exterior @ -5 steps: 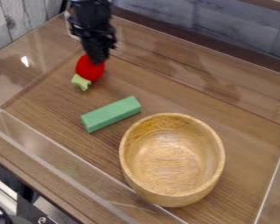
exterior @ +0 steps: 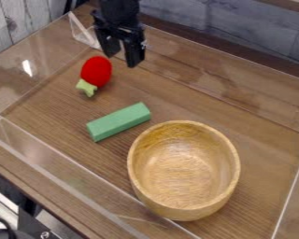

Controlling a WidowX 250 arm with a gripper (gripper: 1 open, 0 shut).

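My black gripper [exterior: 119, 49] hangs at the top, slightly left of centre, open with nothing visible between its fingers. Below and left of it lies a red round object [exterior: 96, 71], resting by a small light-green piece [exterior: 86, 88]. A longer green bar [exterior: 119, 121] lies diagonally lower on the wooden table. A large yellow bowl [exterior: 183, 173] stands at the lower right.
The wooden table [exterior: 239, 84] is otherwise clear on the right and at the lower left. A dark edge shows at the lower left corner.
My gripper was over the red object a second ago and has since moved to the right. The objects on the table look unmoved.
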